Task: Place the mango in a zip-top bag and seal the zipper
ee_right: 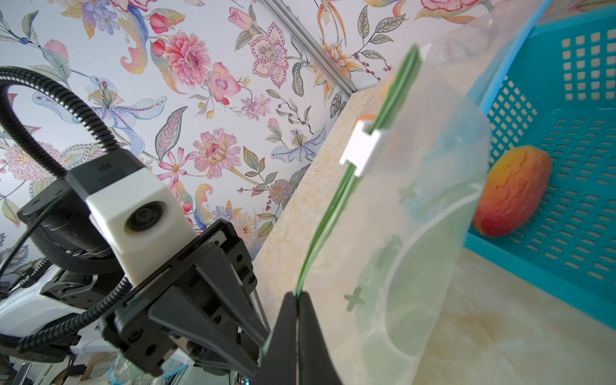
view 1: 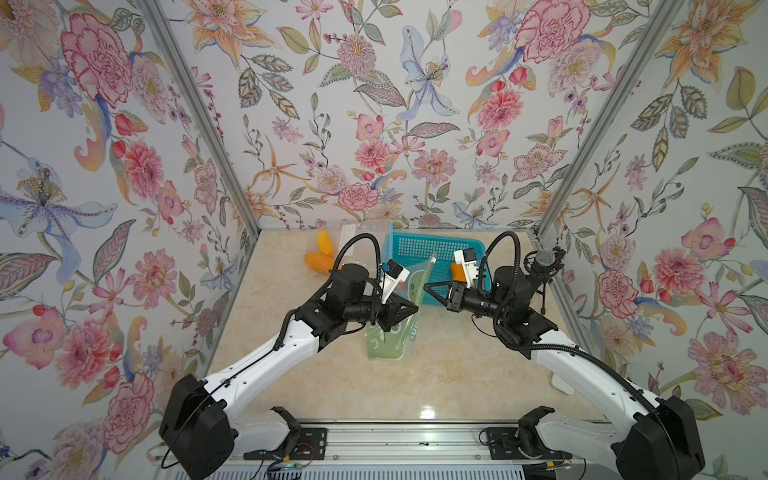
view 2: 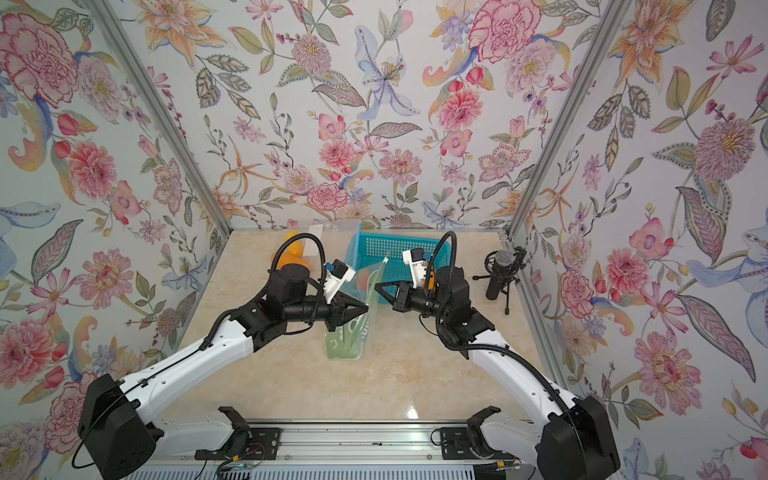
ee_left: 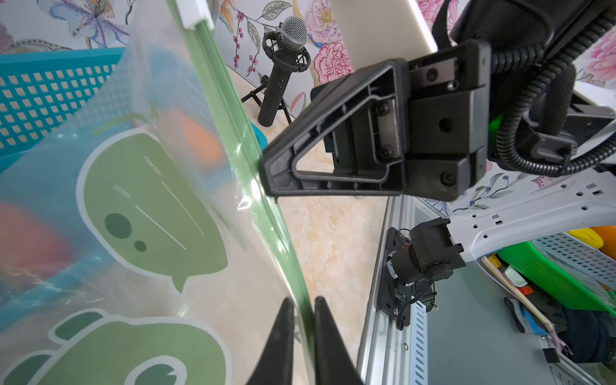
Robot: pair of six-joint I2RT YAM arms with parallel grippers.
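Note:
A clear zip bag (ee_left: pixel 154 211) with green prints hangs upright, its green zipper strip (ee_left: pixel 237 141) running along the top. The white slider (ee_right: pixel 362 147) sits on this strip, toward the far end. Around the strip's near end, my left gripper is open, its fingers apart on either side. My right gripper is shut on the strip, which runs in between its fingertips. Behind the bag, a red-orange mango (ee_right: pixel 513 189) lies in the teal basket (ee_right: pixel 577 269). A blurred reddish shape (ee_left: pixel 32 243) shows through the bag; I cannot tell whether it is inside.
Two yellow-orange fruits (view 1: pixel 320 261) lie at the back left of the table. A microphone on a tripod (view 2: pixel 502 268) stands at the right edge. The front of the table (view 1: pixel 424 388) is clear.

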